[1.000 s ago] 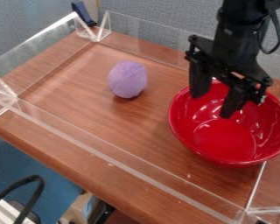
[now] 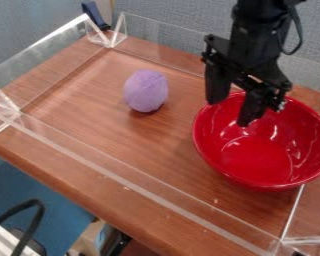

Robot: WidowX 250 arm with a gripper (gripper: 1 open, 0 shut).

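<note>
The dark robot gripper (image 2: 246, 92) hangs from the top right over the back rim of a large red bowl (image 2: 256, 155), its fingers pointing down; whether they are open or shut is hard to make out. A purple ball (image 2: 145, 92) rests on the wooden tray floor left of the bowl, apart from it. The bowl looks empty where visible; its back part is partly hidden by the gripper.
Clear plastic walls edge the wooden surface (image 2: 109, 170). The left and front of the surface are bare. A black cable and small items lie off the table at the lower left.
The gripper has shifted slightly to the left and up since about a second ago. The ball and bowl look unmoved.
</note>
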